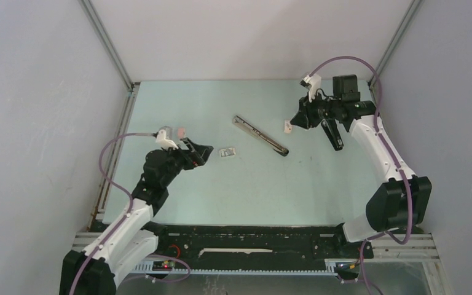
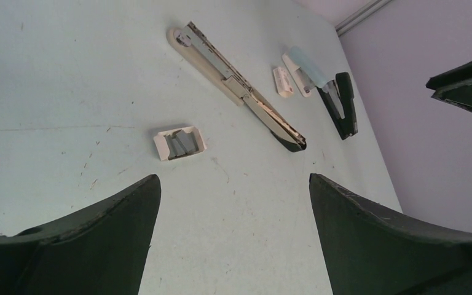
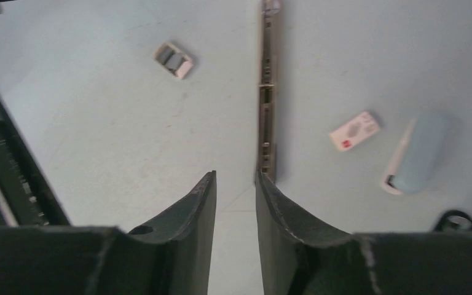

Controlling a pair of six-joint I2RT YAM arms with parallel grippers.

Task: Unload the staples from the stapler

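Note:
A long stapler (image 1: 259,134) lies opened out diagonally at mid-table, its magazine channel showing in the right wrist view (image 3: 267,123). A small open box (image 1: 227,152) holding grey staple strips (image 2: 182,142) sits just left of it. My left gripper (image 1: 198,153) hangs over the table left of that box, open and empty, its fingers wide apart in its wrist view. My right gripper is above the table at the stapler's right, pointed along it, part open with a gap between the fingertips and nothing visible in it.
A small pale box (image 2: 283,82), a light blue stapler (image 3: 421,153) and a black stapler (image 1: 333,134) lie at the right. A pink item (image 1: 181,131) is at the back left. The front of the table is clear.

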